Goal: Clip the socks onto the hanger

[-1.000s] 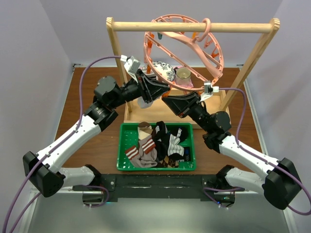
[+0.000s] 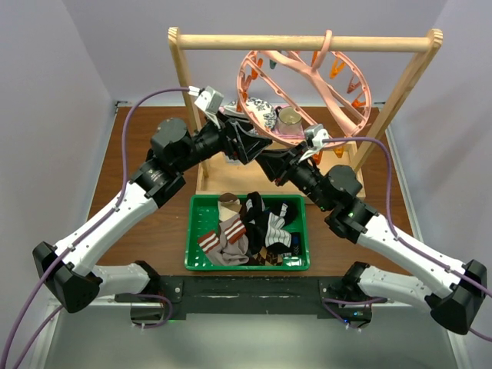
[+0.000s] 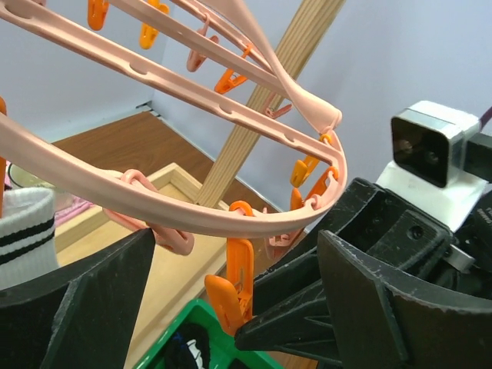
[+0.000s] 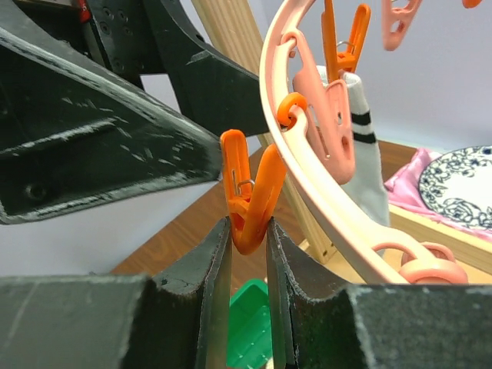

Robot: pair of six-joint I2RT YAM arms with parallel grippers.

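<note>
The pink round hanger [image 2: 323, 77] hangs from the wooden rail. My left gripper [image 2: 250, 146] is at its lower rim; in the left wrist view its part-open fingers flank an orange clip [image 3: 240, 269]. My right gripper [image 2: 273, 165] is beside it; in the right wrist view the orange clip [image 4: 261, 196] sits at its fingertips, and whether they hold it is unclear. A white striped sock [image 3: 19, 238] hangs near the hanger, also seen behind the clips [image 4: 369, 169].
A green tray [image 2: 192, 231] of loose socks stands below on the wooden table [image 2: 138, 246]. The stand's posts [image 2: 392, 100] frame the hanger. A patterned item [image 2: 260, 111] and a glass lie behind it.
The hanger has shifted and turned toward the right over the last second. Both arms have moved slightly, my right one lower and rightward at the elbow.
</note>
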